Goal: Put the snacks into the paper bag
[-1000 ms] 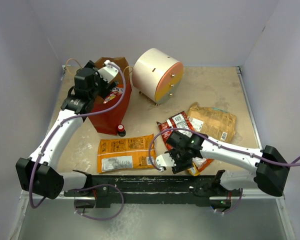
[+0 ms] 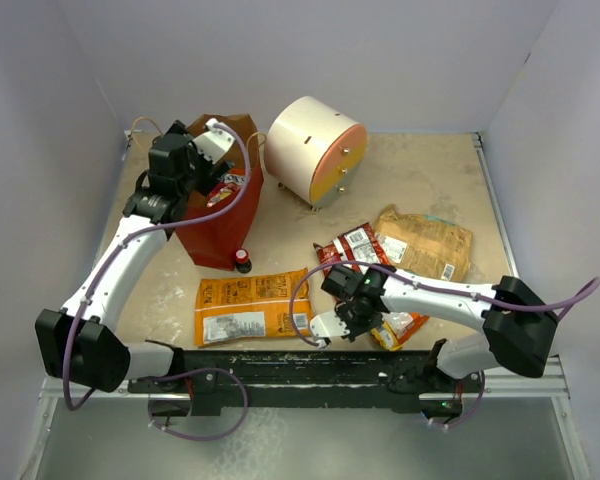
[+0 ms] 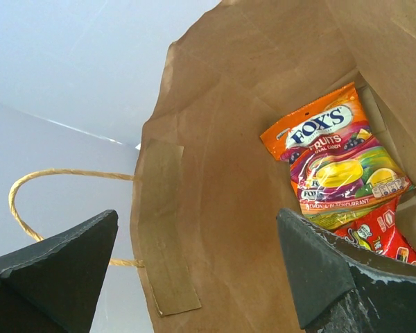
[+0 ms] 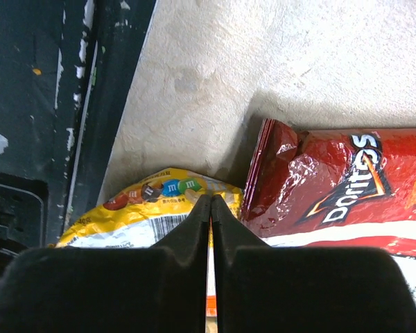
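In the top view the paper bag (image 2: 216, 226) stands open at the left. Inside it, the left wrist view shows a Fox's candy packet (image 3: 343, 163) and a red packet (image 3: 381, 232). My left gripper is open over the bag, empty. On the table the right gripper is shut with nothing between its fingers. It is right over the yellow snack packet (image 4: 142, 208), which lies outside the fingers. Touching that packet is a red Doritos bag (image 4: 347, 180). An orange snack packet (image 2: 245, 292) and a tan snack packet (image 2: 435, 245) lie flat on the table.
A white and orange cylindrical container (image 2: 305, 145) stands behind the snacks. A small dark bottle (image 2: 243, 261) is beside the bag's base. Along the front edge runs a black rail (image 2: 300, 375). Bare table lies to the container's right.
My right gripper snapped shut at the yellow snack packet but didn't get hold of it.
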